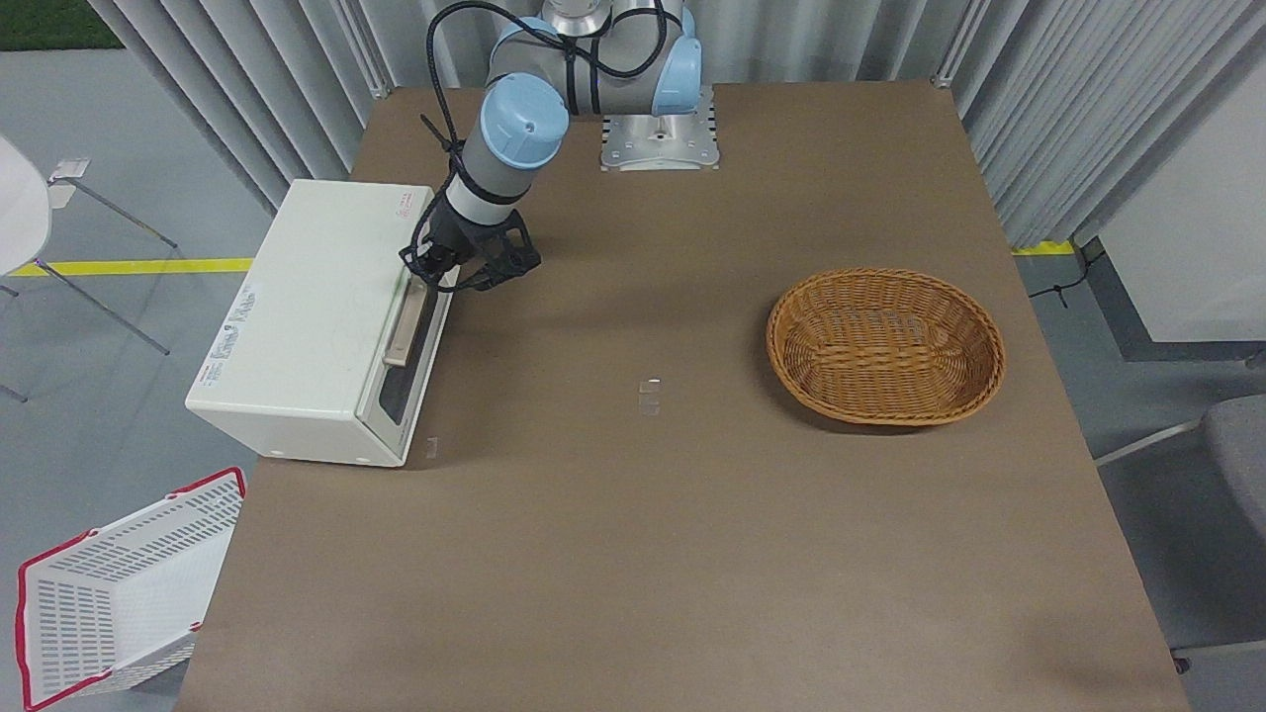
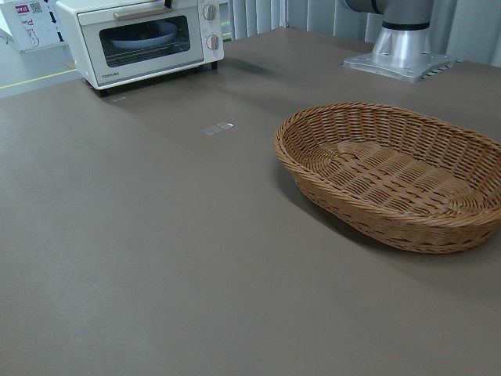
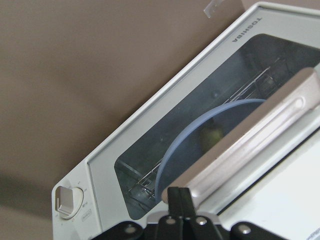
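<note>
A white Toshiba toaster oven [image 1: 297,309] sits at the table's left, its door closed in all views. Behind the glass a blue plate [image 2: 145,35] holds something dark and yellowish, seen through the window in the wrist view. My gripper is at the door's handle [image 3: 250,135], above it in the front view; its fingertips appear together against the handle, though whether anything is between them is hard to see.
A wicker basket [image 1: 884,344] rests on the right of the table [image 1: 665,546], whose middle and front are clear. A white perforated crate [image 1: 131,581] stands on the floor at left, beside the table edge.
</note>
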